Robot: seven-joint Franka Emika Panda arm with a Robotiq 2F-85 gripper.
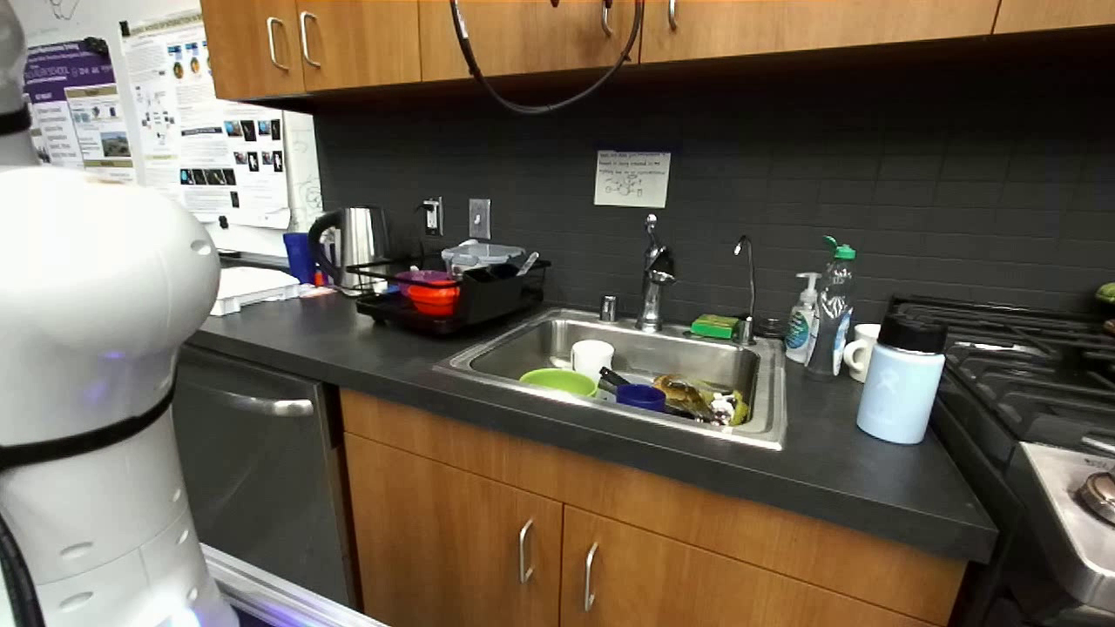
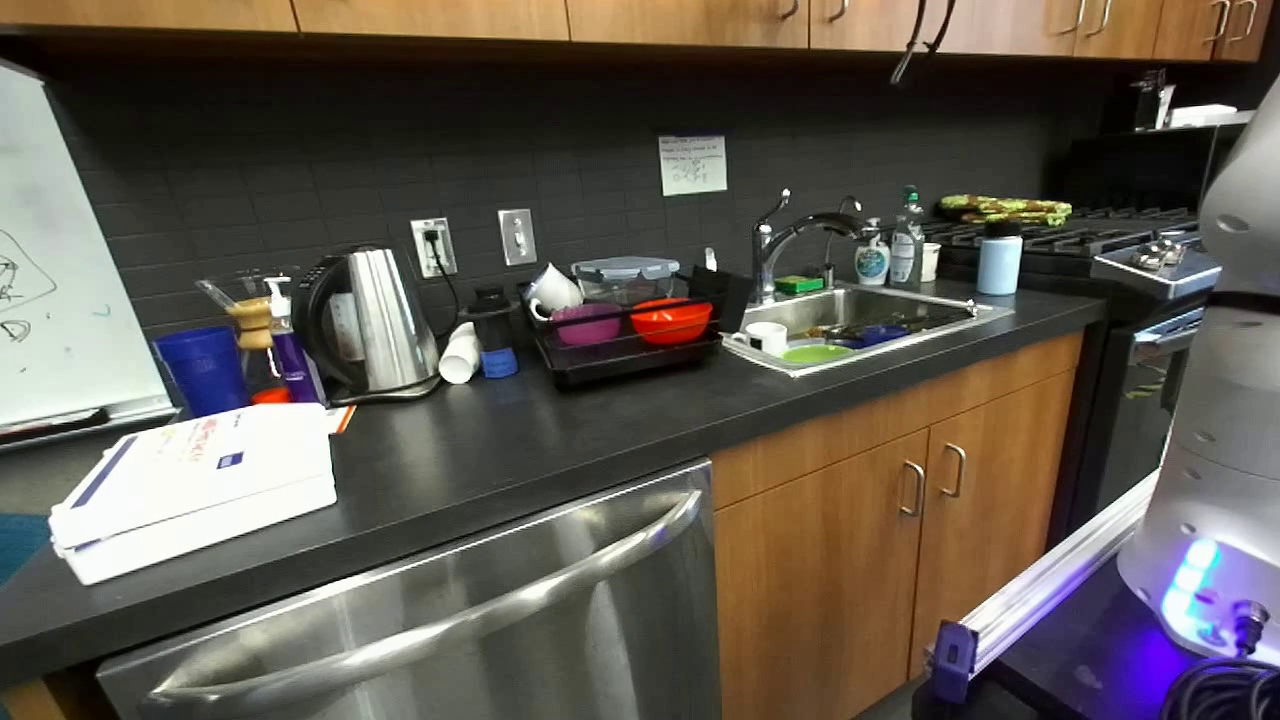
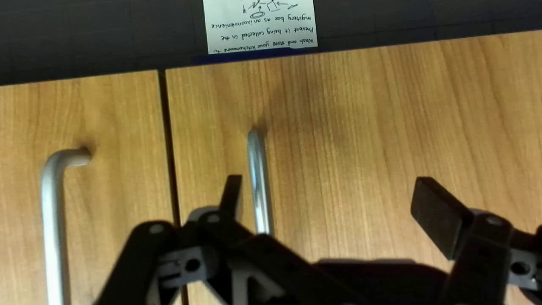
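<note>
In the wrist view my gripper stands open in front of a wooden upper cabinet door [image 3: 355,127]. One vertical metal handle [image 3: 260,183] shows between the fingers in the picture, much closer to the left one, its lower part hidden behind the gripper. I cannot tell how far the fingertips are from the door. Left of the door seam, a second handle [image 3: 52,218] lies outside the fingers. From outside, a dark cable [image 1: 543,108] hangs below the cabinets, while the gripper is almost wholly above the frame.
Below are a sink [image 1: 768,418] with dishes, a faucet [image 1: 653,282], a black dish rack [image 1: 502,298] and a kettle [image 2: 390,318]. A blue bottle [image 1: 901,392] stands beside the stove [image 1: 1035,355]. The counter's left stretch [image 2: 480,432] has bare room.
</note>
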